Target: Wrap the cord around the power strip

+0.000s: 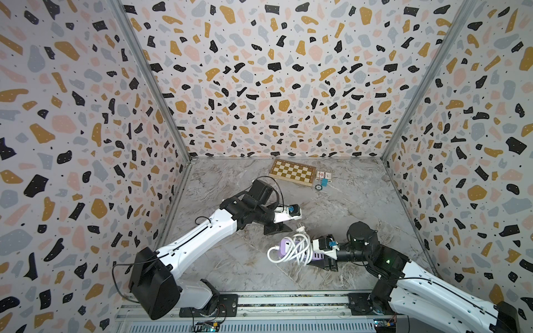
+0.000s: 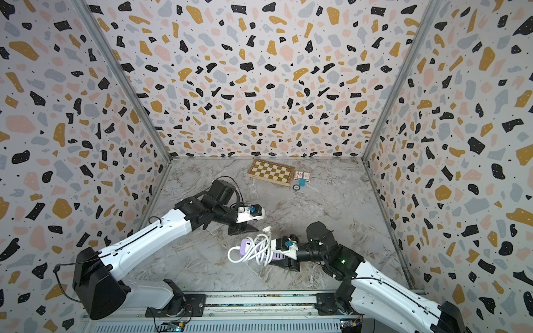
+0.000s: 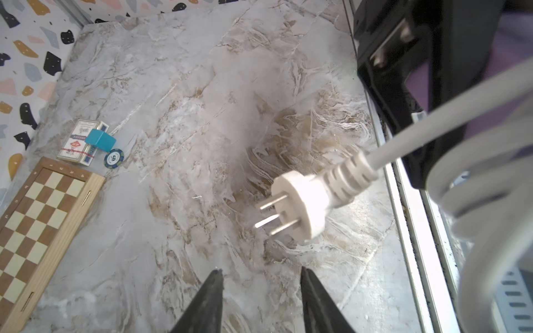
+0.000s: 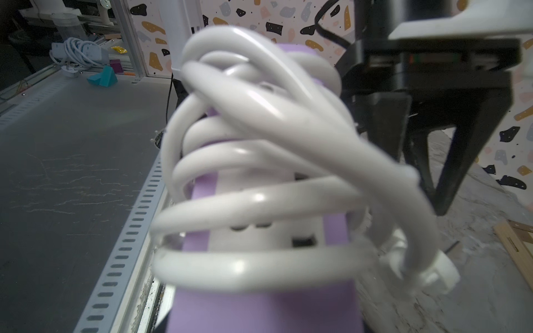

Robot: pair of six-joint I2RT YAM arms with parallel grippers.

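The purple-and-white power strip is held up above the table, with my right gripper shut on its near end. Several loops of thick white cord go around the strip, seen close in the right wrist view. The cord's free end carries a white plug, its prongs pointing away from the strip. In the left wrist view, the plug is beyond the fingertips of my left gripper, which stands part open with nothing between its fingers. That gripper is to the upper left of the strip in the top views.
At the back of the table lie a chessboard, a card box, a small blue block and a round chip. The table between them and my arms is clear. A metal rail runs along the front edge.
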